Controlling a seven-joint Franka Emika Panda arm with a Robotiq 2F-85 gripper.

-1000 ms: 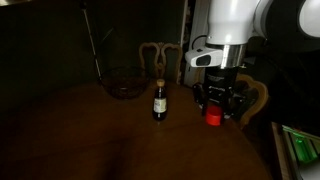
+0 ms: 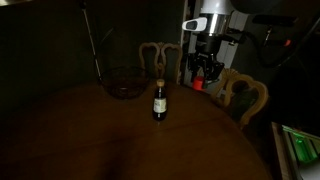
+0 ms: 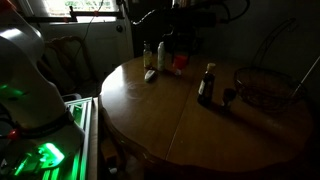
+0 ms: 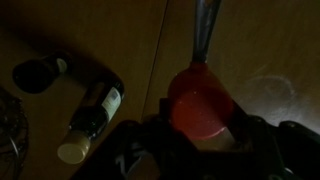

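Observation:
My gripper (image 2: 199,74) is shut on a red object (image 2: 198,83), held above the table (image 2: 110,140) near its far right side in exterior view 1. Exterior view 2 shows the red object (image 3: 180,62) beneath the dim arm, close to a pale bottle. Its round red face (image 4: 199,103) sits between my dark fingers in the wrist view. A slim, shiny shaft (image 4: 205,28) runs from the top edge to the red object; whether they are joined I cannot tell.
A dark labelled bottle (image 2: 160,103) stands upright mid-table, with a small dark item (image 3: 228,96) near it and a wire basket (image 2: 125,83) behind. A pale bottle (image 3: 162,56) and a small light object (image 3: 150,75) stand elsewhere.
In exterior view 1 the arm has drawn back toward the far side, taking the red object upward and slightly left in the picture. The dark bottle has stayed put.

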